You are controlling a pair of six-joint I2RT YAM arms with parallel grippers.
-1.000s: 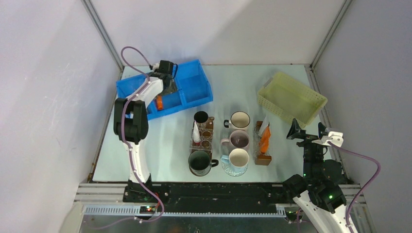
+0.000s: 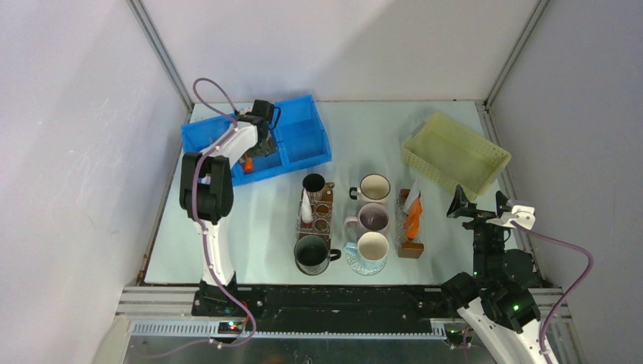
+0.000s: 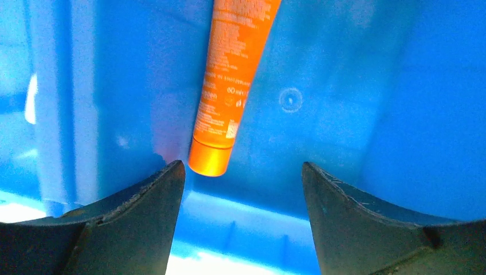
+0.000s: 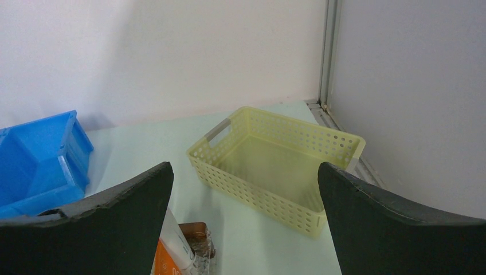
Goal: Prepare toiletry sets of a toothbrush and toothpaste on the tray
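Note:
An orange toothpaste tube lies cap toward me in a compartment of the blue bin. My left gripper hangs over that compartment, fingers apart either side of the tube's cap end, nothing held. In the top view the tube is partly hidden by the left arm. My right gripper stands open at the right, empty. A pale-green basket lies at the back right, empty. No toothbrush can be made out clearly.
Several mugs stand at front centre, beside a rack with cups and a white tube, and a holder with orange and white tubes. The table's left front and right front are clear.
The left arm has shifted slightly toward the front in the blue bin, covering more of the orange tube. The right arm has not moved.

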